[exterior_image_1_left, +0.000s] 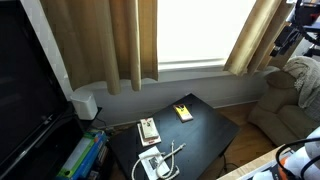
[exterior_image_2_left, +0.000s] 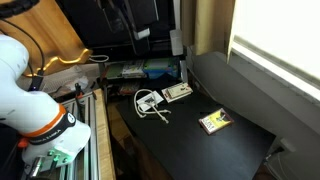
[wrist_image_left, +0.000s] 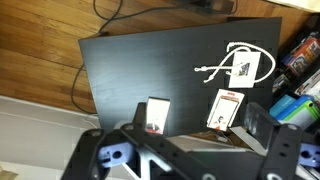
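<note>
A small box with a yellow and red face (exterior_image_1_left: 183, 112) lies on the dark tabletop (exterior_image_2_left: 190, 151); its white face (wrist_image_left: 157, 115) shows in the wrist view. Apart from it lie a pale booklet-like item (exterior_image_2_left: 177, 92) and a white card (wrist_image_left: 243, 70). A looped white cord (wrist_image_left: 218, 68) runs over and around the card. High above the table, my gripper is open, its fingers wide apart with nothing between them. In exterior view 1 part of the dark gripper (exterior_image_1_left: 300, 38) shows at the upper right.
Books and boxes (exterior_image_1_left: 86, 160) stand beside the table's left end, near a white box (exterior_image_1_left: 84, 105). Curtains and a window (exterior_image_1_left: 203, 30) are behind. An armchair (exterior_image_1_left: 285, 105) stands to the right. Much of the tabletop is bare.
</note>
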